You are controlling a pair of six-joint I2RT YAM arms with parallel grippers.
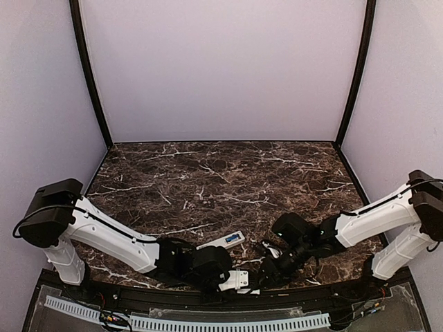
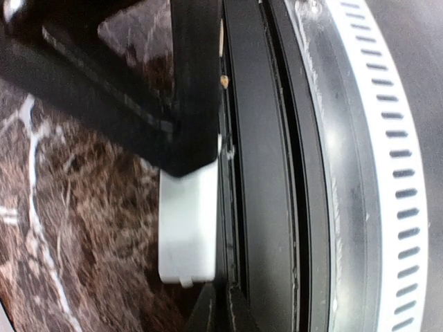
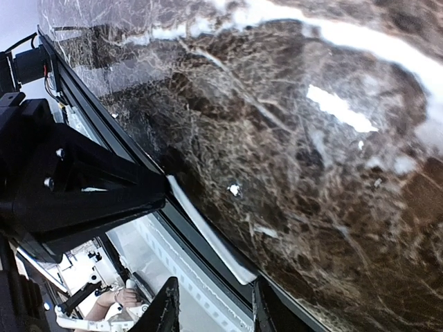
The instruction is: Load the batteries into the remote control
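The white remote control (image 1: 225, 241) lies on the marble table with blue showing in its battery bay. A white cover-like strip lies along the black front rail, on or just above the table; it also shows in the right wrist view as a narrow strip (image 3: 211, 235). My left gripper is shut at one end of the strip; whether the end is pinched cannot be made out. Over its other end my right gripper is open, its fingers on either side of an empty gap. No loose batteries are clearly visible.
The black rail (image 2: 266, 166) runs along the front edge, with a slotted white strip (image 2: 398, 166) beyond it. Both arms crowd the front middle of the table. Behind the remote the marble surface (image 1: 228, 183) is clear.
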